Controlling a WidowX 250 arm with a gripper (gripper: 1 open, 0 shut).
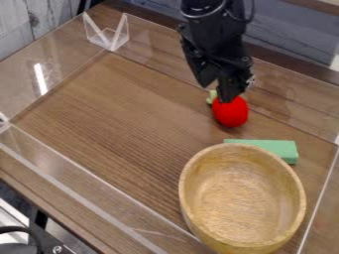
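Note:
My gripper (pixel 216 71) is over the upper middle of the camera view, a dark jointed shape pointing down, just above a red round object (pixel 228 111). A small pale green item (pixel 211 96) lies at that object's upper left, partly behind it. I cannot tell how far apart the fingers stand.
A wooden bowl (pixel 243 198) fills the lower right, with a green block (pixel 269 150) behind it. A clear plastic rack (pixel 106 32) stands at the upper left. The left and middle of the table (pixel 99 134) are bare.

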